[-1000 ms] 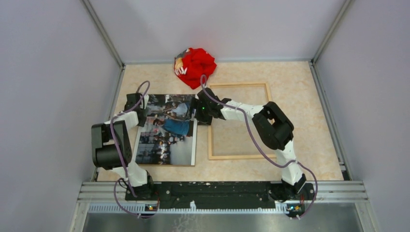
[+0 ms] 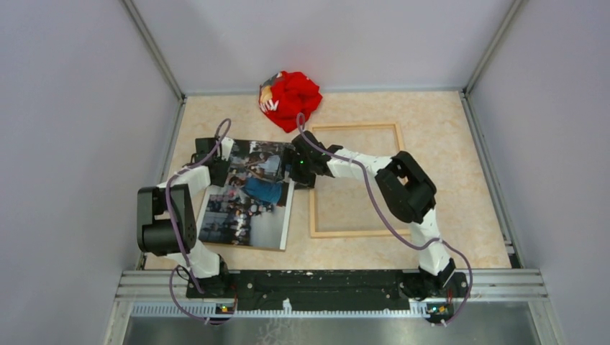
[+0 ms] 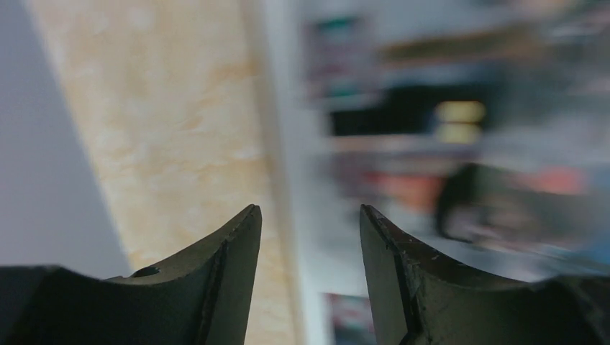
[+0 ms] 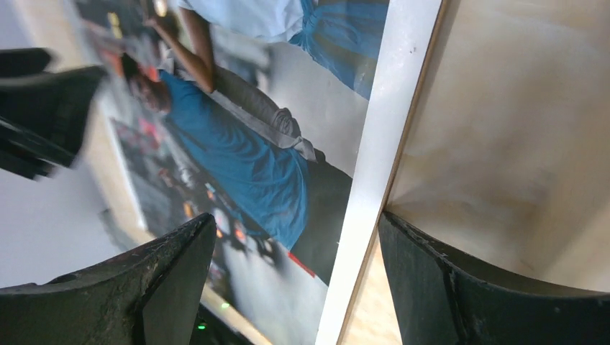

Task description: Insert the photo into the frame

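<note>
The photo board, a printed crowd scene with white borders, lies on the left of the table. The empty wooden frame lies to its right. My left gripper is over the board's left edge; its fingers stand apart with nothing visible between them, and the view below is blurred. My right gripper stands open at the board's right edge, one fingertip beside the white border. In the top view both grippers cover parts of the board's upper half.
A crumpled red cloth lies at the back, above the board and frame. The table is clear on the right. Walls border the table on the left, right and back.
My left gripper has moved slightly right across the board. The board has shifted a little, its bottom edge lower and tilted. The right arm has barely moved.
</note>
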